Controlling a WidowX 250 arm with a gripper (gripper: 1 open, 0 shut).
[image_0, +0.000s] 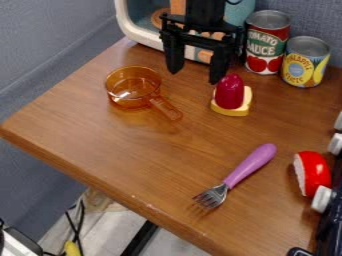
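My black gripper (197, 60) hangs over the back of the wooden table (120, 160), its two fingers spread apart with nothing seen between them. Below and left of it is an amber, see-through pot (130, 91) with a handle. A dark red piece on a yellow base (230, 93) stands below its right finger. A fork with a purple handle (245, 167) lies at the front right.
A tomato can (266, 45) and a yellow-labelled can (305, 65) stand at the back right, beside a white and teal toy microwave (134, 20). A red and white item (311, 172) and dark objects line the right edge. The left front is clear.
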